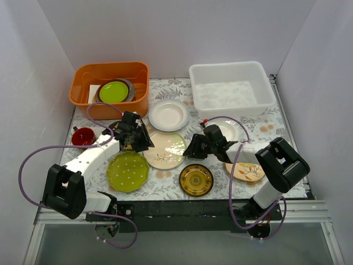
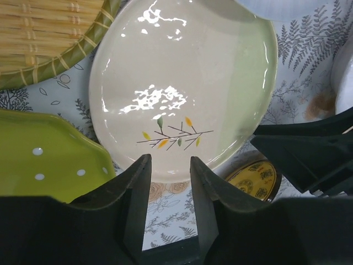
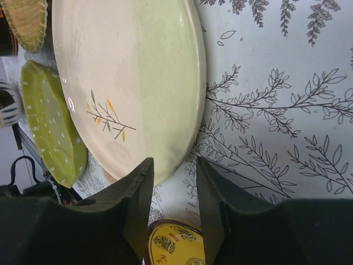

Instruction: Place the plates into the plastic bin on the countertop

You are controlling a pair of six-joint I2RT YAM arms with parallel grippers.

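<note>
A cream plate with a leaf sprig [image 1: 164,150] lies mid-counter. My left gripper [image 1: 144,144] hangs over its left side, part open and empty; in the left wrist view its fingertips [image 2: 143,163] are over the plate's lower part. My right gripper [image 1: 194,150] is at the plate's right rim [image 3: 190,110], part open, nothing between its fingers. A green dotted plate [image 1: 127,175], yellow-black plate [image 1: 196,180], white plate [image 1: 168,115] and patterned plate [image 1: 248,173] lie around it. A white bin [image 1: 231,83] stands at back right, an orange bin [image 1: 88,77] holding plates at back left.
A red mug [image 1: 83,136] stands at far left. A woven item [image 2: 44,33] lies behind my left gripper. Another white plate [image 1: 231,128] is partly under the right arm. Side walls border the counter.
</note>
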